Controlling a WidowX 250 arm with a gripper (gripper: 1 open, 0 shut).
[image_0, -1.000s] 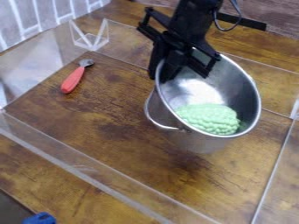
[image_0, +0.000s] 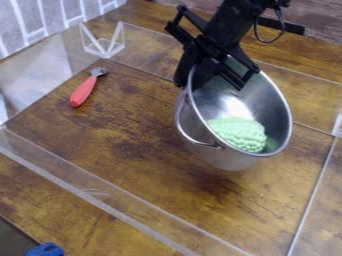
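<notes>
A steel pot (image_0: 241, 105) is tilted toward the camera at centre right, with a light green textured object (image_0: 238, 133) inside it. My black gripper (image_0: 191, 72) is at the pot's upper left rim, shut on that rim, its fingertips partly hidden there.
A red-handled utensil (image_0: 83, 88) lies on the wooden table (image_0: 107, 160) at the left. Clear plastic walls border the work area. A blue object (image_0: 44, 249) sits at the bottom left corner.
The gripper and pot have shifted slightly right and tilted a little less toward the camera, so less of the inside shows.
</notes>
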